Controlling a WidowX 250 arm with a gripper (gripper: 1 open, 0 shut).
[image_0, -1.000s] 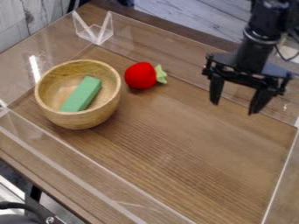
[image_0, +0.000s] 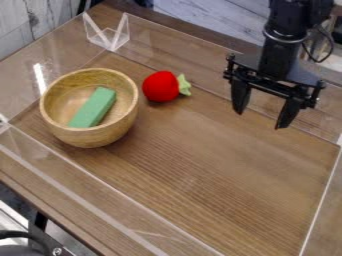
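My gripper (image_0: 273, 98) is at the upper right, black, hanging low over the table with its fingers spread wide and nothing seen between them. To the left, a red strawberry-like object (image_0: 160, 86) with green leaves lies on the table. A wooden bowl (image_0: 115, 124) sits further left with a green block (image_0: 92, 107) inside it.
The wooden table (image_0: 201, 190) is bare across the middle and front. A clear, angular object (image_0: 104, 29) stands at the back left, near the table's rim.
My gripper has moved slightly to the left from a second ago to where it is now. The bowl, block and red object look unmoved.
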